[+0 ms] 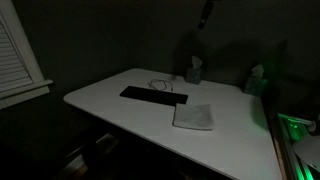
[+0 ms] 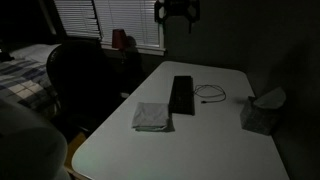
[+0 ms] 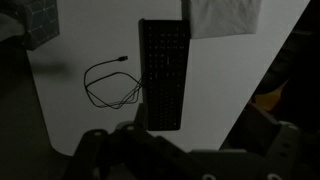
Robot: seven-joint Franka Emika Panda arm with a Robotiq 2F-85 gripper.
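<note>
A black keyboard (image 1: 153,96) lies flat on the white table (image 1: 100,95), with a thin dark cable (image 2: 210,94) loosely looped beside it. A folded light cloth (image 1: 193,117) rests near one end of the keyboard; in the wrist view the cloth (image 3: 223,16) shows at the top, close to the keyboard (image 3: 165,75). High above the table hangs my gripper (image 2: 176,22), its two fingers spread wide and nothing between them. Those dark fingers run along the bottom of the wrist view, below the keyboard and cable (image 3: 112,88), touching nothing that I can see.
Towards the wall stands a tissue box (image 2: 262,114); exterior view 1 shows a box (image 1: 194,73) and another tissue box (image 1: 256,84) at the table's far side. A dark chair (image 2: 85,85) stands by one edge. The room is dim.
</note>
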